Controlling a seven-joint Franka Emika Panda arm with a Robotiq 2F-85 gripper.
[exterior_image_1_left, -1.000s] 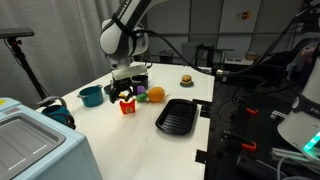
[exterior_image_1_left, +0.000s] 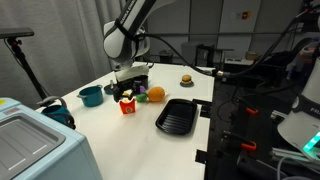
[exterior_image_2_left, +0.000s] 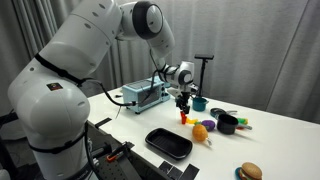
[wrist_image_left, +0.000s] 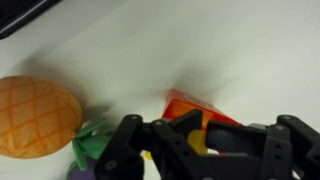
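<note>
A red box with yellow in it (exterior_image_1_left: 128, 107) stands on the white table; it also shows in the wrist view as a red and yellow box (wrist_image_left: 183, 104), partly covered by the fingers. My gripper (exterior_image_1_left: 126, 97) is low, right at this box. In the wrist view the gripper looks shut, its dark fingertips over the box's edge. Whether any thin part of the box lies between them cannot be made out. From the other side, the red box (exterior_image_2_left: 183, 117) shows just under the gripper (exterior_image_2_left: 184, 106).
An orange round item (wrist_image_left: 38, 117) and a green-topped purple item (wrist_image_left: 90, 145) lie close beside the gripper. A black tray (exterior_image_1_left: 178, 117), a teal pot (exterior_image_1_left: 92, 96), a dark pan (exterior_image_2_left: 228, 124) and a burger (exterior_image_2_left: 250, 171) are around. White table in front is clear.
The arm above the box has shifted slightly in exterior view 1. The red box stays at about the same spot, and the other items have not moved.
</note>
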